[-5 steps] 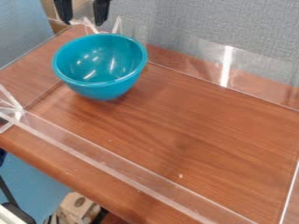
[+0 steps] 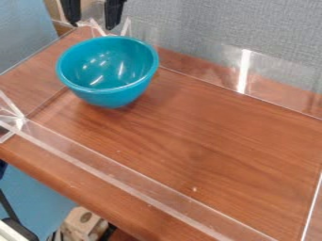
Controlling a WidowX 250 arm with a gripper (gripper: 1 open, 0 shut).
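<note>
A teal bowl [image 2: 108, 83] sits upright on the wooden table [image 2: 214, 151], toward the back left. At the top left edge, above the bowl and slightly behind it, my gripper [image 2: 92, 17] hangs open, its two dark fingers apart with nothing seen between them. Only the lower tips of the fingers are in view.
Clear plastic walls [image 2: 244, 71] border the table along the back, left and front. Grey fabric panels stand behind. Most of the middle and right of the table is bare. Below the front left edge are a blue surface and a small wooden object [image 2: 83, 224].
My gripper has shifted very slightly at the top of the view. The bowl has not moved.
</note>
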